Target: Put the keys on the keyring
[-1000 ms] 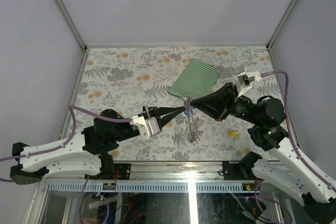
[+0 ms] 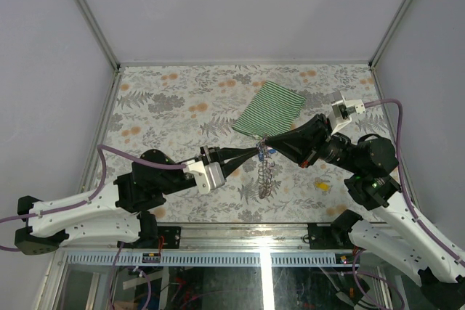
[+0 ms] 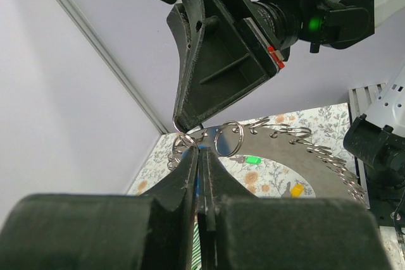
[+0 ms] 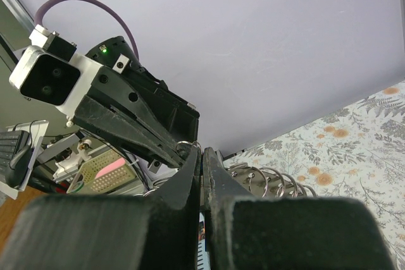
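Observation:
A flat, curved metal plate with small rings (image 2: pixel 265 177) along its edge hangs in the air below where both fingertips meet. In the left wrist view, a thin metal ring (image 3: pixel 179 132) runs into the tips of my left gripper, which is shut. My right gripper is just beyond, its tip at the same ring. From the right wrist view, a thin ring (image 4: pixel 188 143) curves to the shut tips of my right gripper. Something blue (image 2: pixel 271 151) shows just under the tips, partly hidden. Whether a key is on the ring cannot be told.
A green striped cloth (image 2: pixel 270 109) lies on the floral table behind the grippers. A small yellow piece (image 2: pixel 322 186) and a green piece (image 3: pixel 253 160) lie on the table. The table's left half looks clear.
My right gripper has shifted very slightly right. The hanging rings have swung a little; the left arm has shifted very slightly right.

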